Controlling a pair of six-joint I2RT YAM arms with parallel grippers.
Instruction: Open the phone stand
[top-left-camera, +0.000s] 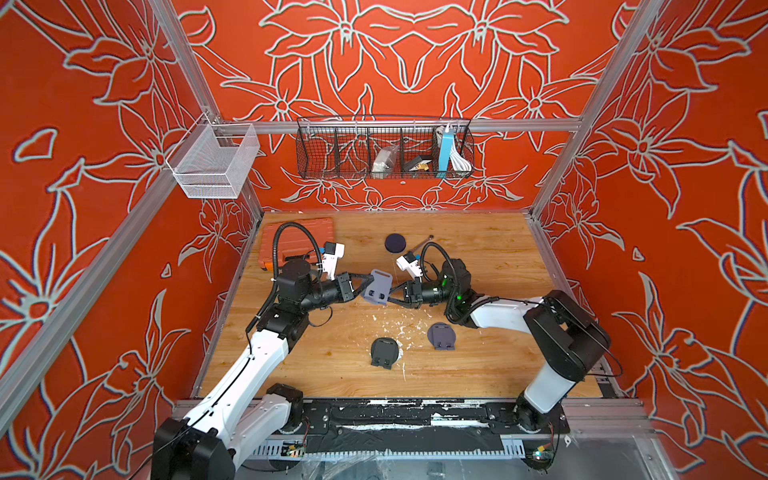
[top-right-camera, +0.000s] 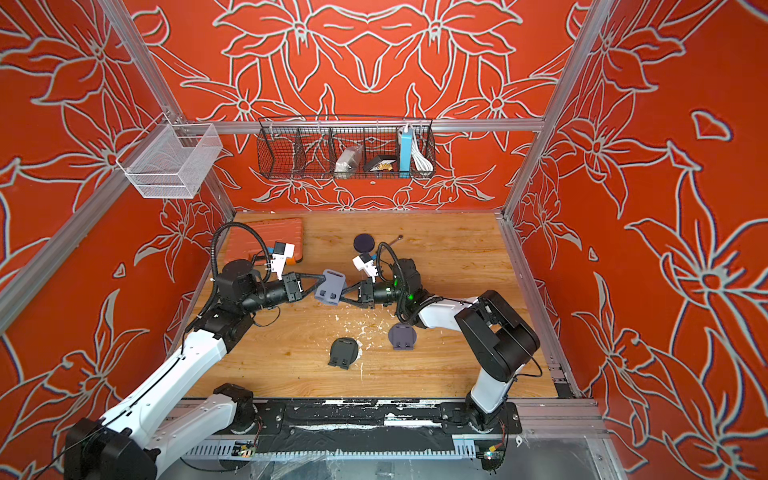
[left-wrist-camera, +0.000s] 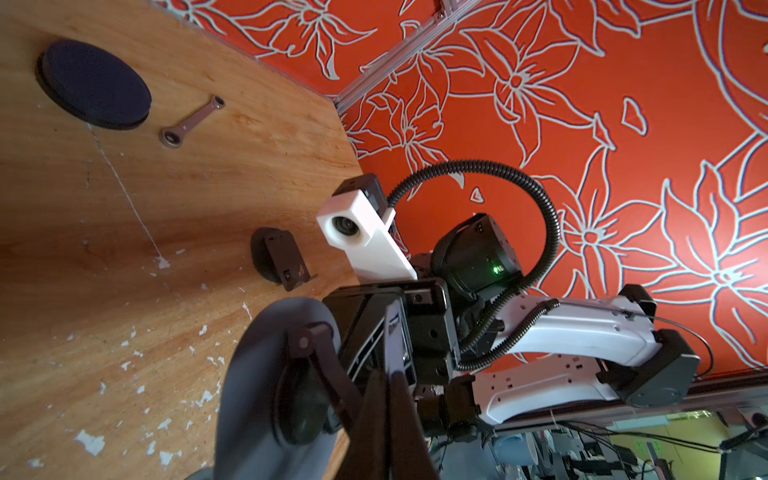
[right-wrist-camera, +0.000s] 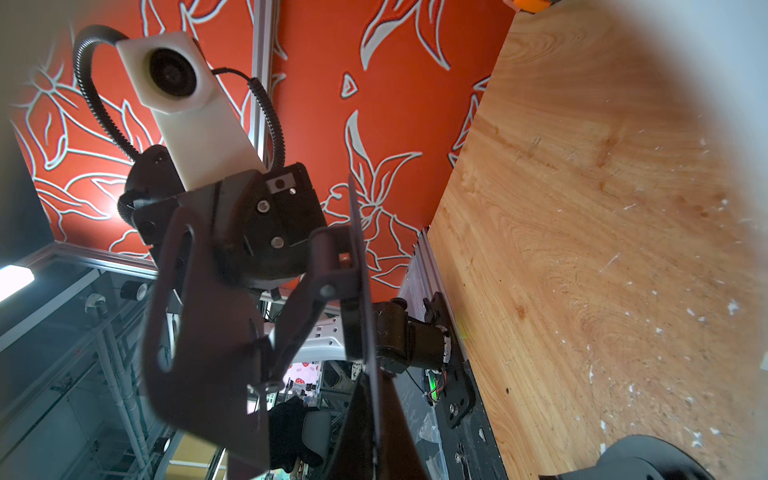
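A grey phone stand (top-left-camera: 377, 286) hangs above the table between my two grippers, its parts spread apart. My left gripper is shut on its slotted panel, which shows edge-on as a thin strip in the left wrist view. The round base (left-wrist-camera: 268, 376) stands away from that panel, with a hinge arm (left-wrist-camera: 326, 364) between them. In the right wrist view, my right gripper is shut on the thin base, seen edge-on, while the slotted panel (right-wrist-camera: 208, 336) angles off to the left. The far fingertips are partly hidden.
Two more folded stands, one dark (top-left-camera: 385, 353) and one purplish (top-left-camera: 441, 336), lie on the table toward the front. Behind are a dark disc (top-left-camera: 395, 242), a small wrench (left-wrist-camera: 192, 121) and an orange case (top-left-camera: 320, 230). The table's right back area is clear.
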